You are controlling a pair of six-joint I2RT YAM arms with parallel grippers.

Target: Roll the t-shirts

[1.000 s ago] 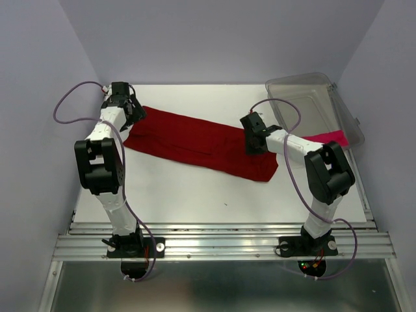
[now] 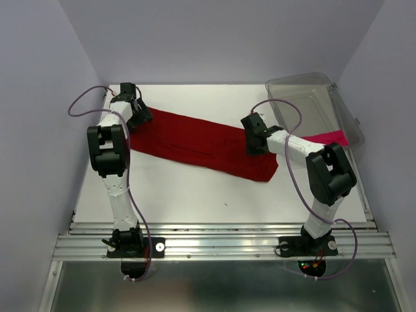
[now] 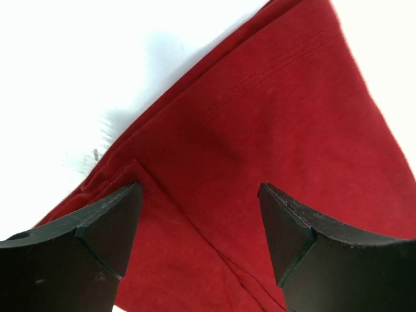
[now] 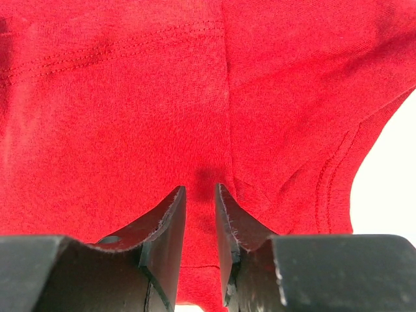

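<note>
A dark red t-shirt (image 2: 195, 138), folded into a long strip, lies slantwise across the white table. Over its left end hangs my left gripper (image 2: 143, 116); in the left wrist view its fingers (image 3: 107, 224) are wide open above the cloth (image 3: 214, 136), with nothing between them. My right gripper (image 2: 259, 149) is over the strip's right end. Seen from the right wrist, its fingertips (image 4: 221, 195) stand a little apart over the red fabric (image 4: 130, 130), no fold clearly between them. Whether they touch the cloth I cannot tell.
A clear plastic bin (image 2: 302, 88) stands at the back right, with a bright pink-red cloth (image 2: 328, 138) at its front edge, close to the right arm. The front of the white table (image 2: 214, 201) is bare.
My left gripper has shifted slightly to the right over the left end of the shirt. The right arm has hardly moved, and the shirt lies as before.
</note>
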